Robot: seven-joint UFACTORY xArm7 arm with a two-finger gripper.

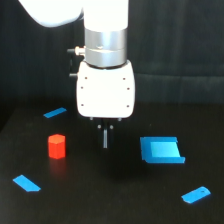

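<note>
My gripper (105,142) hangs above the middle of the dark table, pointing down. Its fingers look together as one narrow grey tip, and nothing shows between them. To its left a red block (57,147) stands on the table, apart from the gripper. On the right is a blue open box or tray (162,157), also clear of the gripper; nothing can be seen lying in it.
Blue strips mark the table: one at the back left (55,113), one at the front left (26,184), one at the front right (196,195). Behind hangs a dark curtain (180,50). The front middle of the table is bare.
</note>
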